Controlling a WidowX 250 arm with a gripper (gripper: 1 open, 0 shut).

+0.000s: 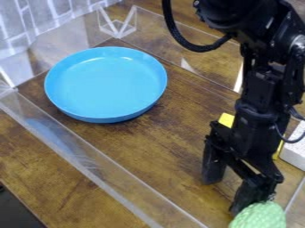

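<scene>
The black robot arm comes down on the right of the camera view, with its gripper [236,175] low over the wooden table. Its dark fingers are hard to make out against each other, so I cannot tell their state. Just below them, at the bottom right, lies a light green textured object [258,216], touching or very near the gripper. A yellow object [226,120] is partly hidden behind the arm.
A blue plate [105,82] lies at the upper left. Clear panels border the wooden table [143,156], and a white object [293,151] stands at the right edge. The table's middle is clear.
</scene>
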